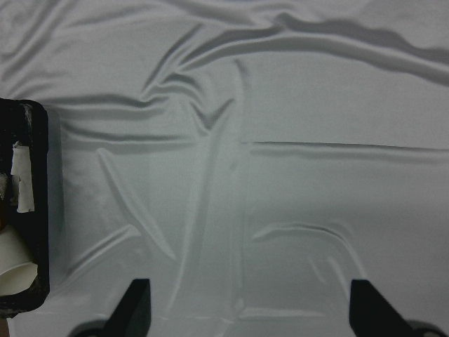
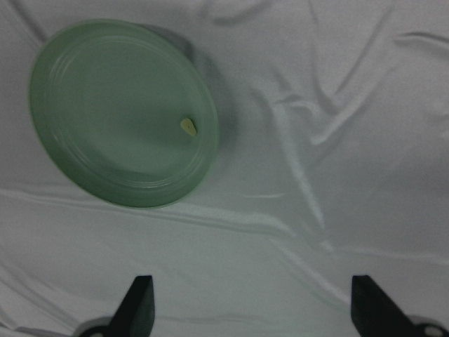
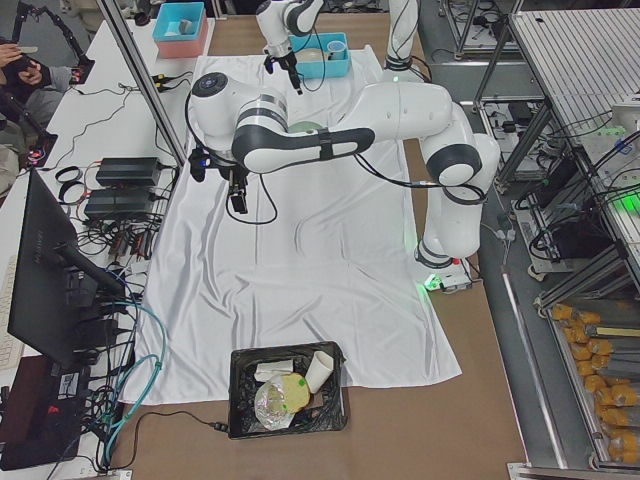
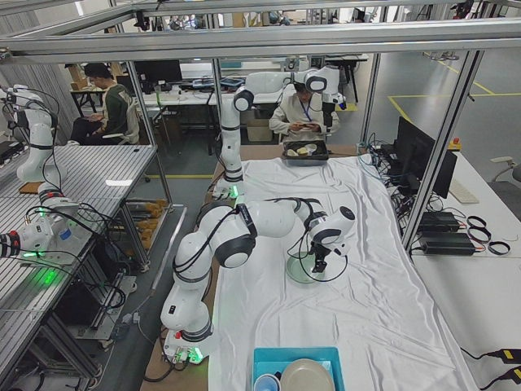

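A green plate [image 2: 119, 119] with a small yellowish bit [image 2: 188, 126] lies on the white cloth in the right wrist view, above and left of the open right gripper. My left gripper is open over bare cloth, with nothing between its fingers. A black lined tray [image 3: 240, 390] at one end of the cloth holds a white cup, a yellow round item and crumpled wrappers. At the other end stands a blue bin [image 4: 297, 355] with a beige plate and a cup.
A monitor [image 3: 45, 270], cables and power boxes line one side of the cloth; metal frame posts and a side table [image 4: 81, 187] flank the other. The middle of the cloth is clear.
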